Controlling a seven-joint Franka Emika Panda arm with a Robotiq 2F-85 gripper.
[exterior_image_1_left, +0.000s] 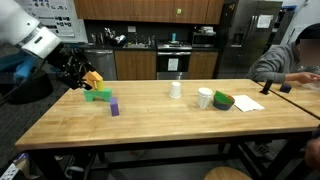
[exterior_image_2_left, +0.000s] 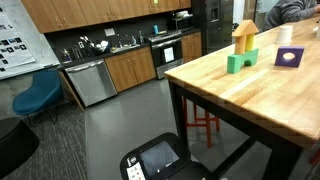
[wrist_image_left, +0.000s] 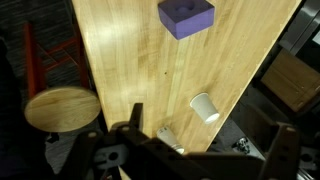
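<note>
A green block (exterior_image_2_left: 242, 62) stands on the table with an orange-yellow block (exterior_image_2_left: 244, 44) on it and a lighter pointed piece (exterior_image_2_left: 245, 28) on top. Beside this stack is a purple block (exterior_image_2_left: 289, 56) with a notch or hole. The wrist view looks down on the purple block (wrist_image_left: 186, 17) at its top edge. My gripper is open there, its dark fingers wide apart with only distant table and white cups between them. In the first exterior view the arm hangs at the table's left end, close to the stack; the fingertips are hard to make out.
White cups (exterior_image_1_left: 204, 98) and a dark bowl (exterior_image_1_left: 223, 100) with green contents stand farther right. A paper sheet (exterior_image_1_left: 249, 103) lies beyond them. Someone (exterior_image_1_left: 291, 70) sits at the right end. The table's front middle (exterior_image_1_left: 170, 125) is clear. A stool (wrist_image_left: 62, 108) is below.
</note>
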